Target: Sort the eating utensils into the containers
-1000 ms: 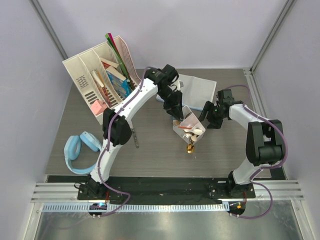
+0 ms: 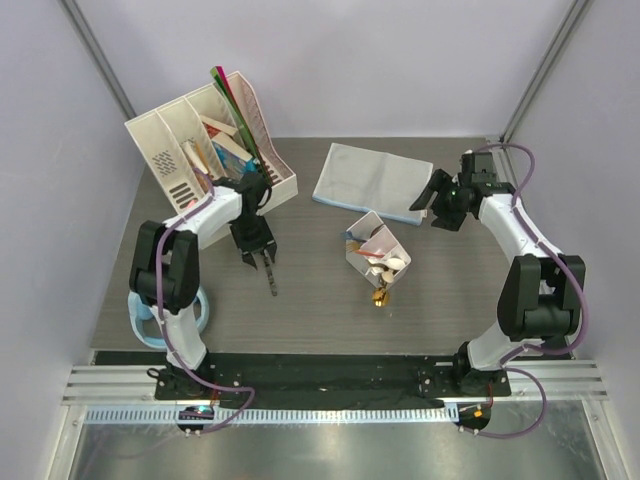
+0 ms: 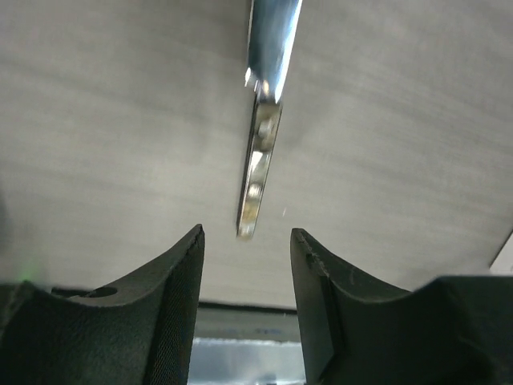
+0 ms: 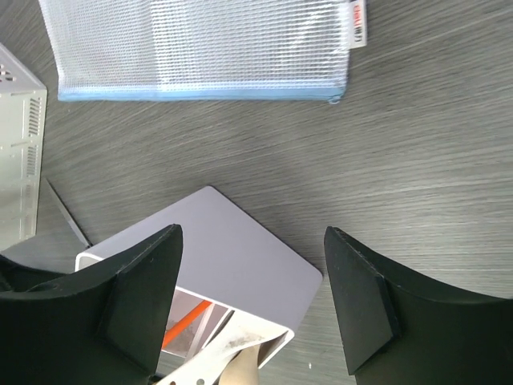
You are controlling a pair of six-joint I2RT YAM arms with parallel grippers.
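Note:
A knife with a shiny blade lies on the table below my left gripper, whose fingers stand open on either side in the left wrist view, with nothing between them. The utensil container sits at the middle, holding spoons and other utensils in compartments, with a gold-coloured piece at its front edge. My right gripper is open and empty, above and to the right of the container.
A white organizer with books stands at back left, a folded mesh pouch at back middle, blue headphones at front left under my left arm. The right side of the table is clear.
My left gripper has swung left from over the utensil container to above the knife. The right gripper has moved slightly up and to the right.

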